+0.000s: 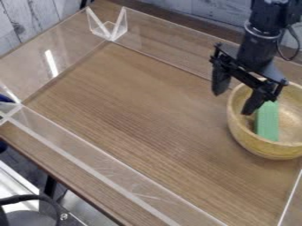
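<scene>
My black gripper [236,90] hangs open at the right, over the back-left part of a yellow round bowl [281,148]. A green object [268,124] lies inside the bowl, just right of and below the lower finger, with nothing visible held between the fingers.
The wooden table [130,132] is clear across its middle and left. Clear plastic pieces stand at the back-left corner, and clear strips run along the edges. Dark equipment sits at the bottom-left corner, off the table.
</scene>
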